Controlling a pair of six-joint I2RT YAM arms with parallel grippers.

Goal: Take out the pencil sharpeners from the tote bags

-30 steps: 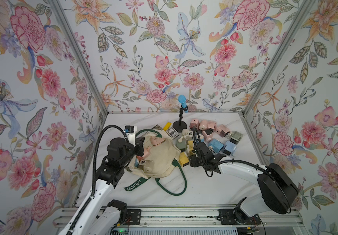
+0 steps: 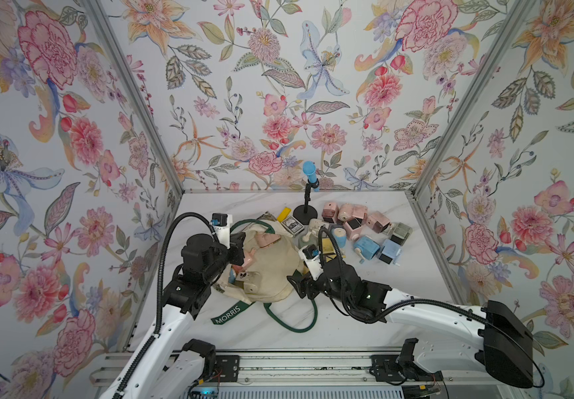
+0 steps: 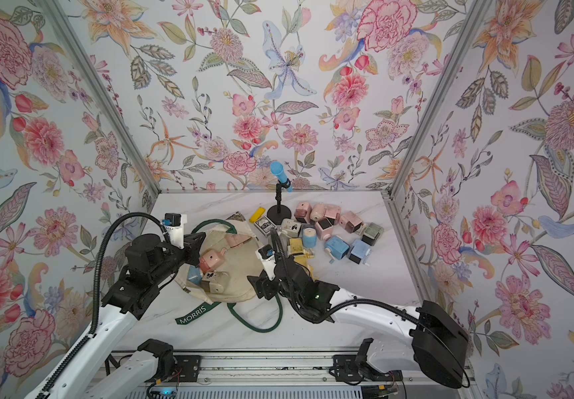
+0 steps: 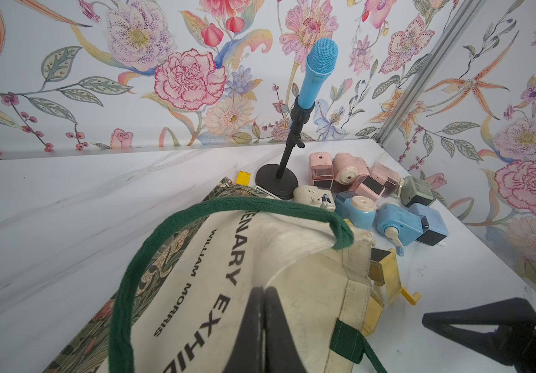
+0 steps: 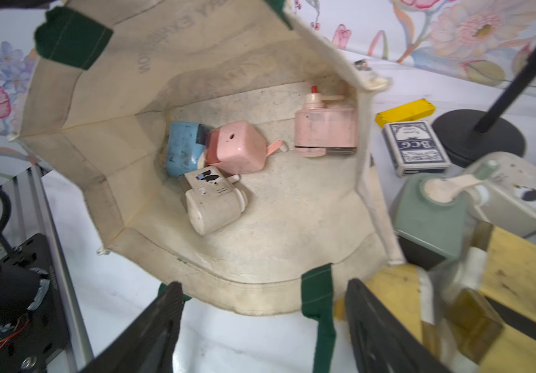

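The cream tote bag [image 5: 280, 211] lies with its mouth spread. Inside, in the right wrist view, are a blue sharpener [image 5: 184, 148], a pink sharpener [image 5: 240, 148], a white cow-print sharpener [image 5: 216, 206] and, against the right wall, another pink sharpener [image 5: 325, 127]. My left gripper is shut at the bag's raised rim, where the cloth folds meet its fingertips; the wall stands lifted there. My right gripper is open at the near side of the mouth, its blurred fingers [image 5: 147, 332] apart and empty, all bag sharpeners beyond them.
Several sharpeners crowd the right: yellow [image 5: 401, 298], green [image 5: 432, 214], blue [image 2: 366, 246], pink [image 2: 330, 211]. A card box [image 5: 415, 146] and microphone stand [image 2: 305, 214] are behind. The green strap [image 2: 293, 328] loops in front; the table's front right is clear.
My right gripper has swung left from the yellow sharpeners to the near right edge of the bag's mouth. The left arm and the bag look unmoved.
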